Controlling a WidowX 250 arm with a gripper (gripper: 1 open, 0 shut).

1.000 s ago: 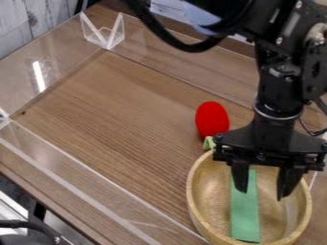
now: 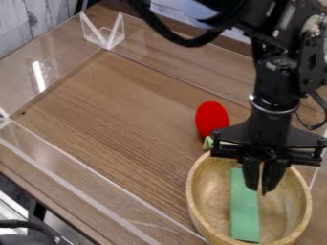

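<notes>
My gripper [image 2: 262, 163] reaches down from the upper right over a tan bowl [image 2: 205, 206] at the lower right. Its body hides the back of the bowl, and its fingers are dark and hard to make out. Inside the bowl lies a flat green bar [image 2: 244, 211], lengthwise toward the camera, with its far end near the gripper. Whether the fingers hold it does not show clearly.
A red object [image 2: 212, 118] lies behind the bowl on the wooden table [image 2: 102, 115], with a small green piece beside it. A clear plastic holder [image 2: 105, 31] stands at the top left. The table's left and middle are clear.
My gripper has risen a little over the last second. The green bar looks much the same in the bowl.
</notes>
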